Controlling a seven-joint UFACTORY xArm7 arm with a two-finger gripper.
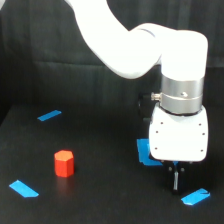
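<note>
An orange-red block (64, 163) stands on the black surface at the left. My gripper (176, 182) hangs at the right, well apart from the block, with its white housing above. Its dark fingers barely show against the black background, so whether they are open or shut is unclear. Behind the housing a blue patch (144, 152) is partly covered by it.
Blue strips mark the surface: one strip (49, 115) at the far left, another strip (23, 188) at the near left, a third strip (195, 197) at the near right. Between block and gripper the surface is clear.
</note>
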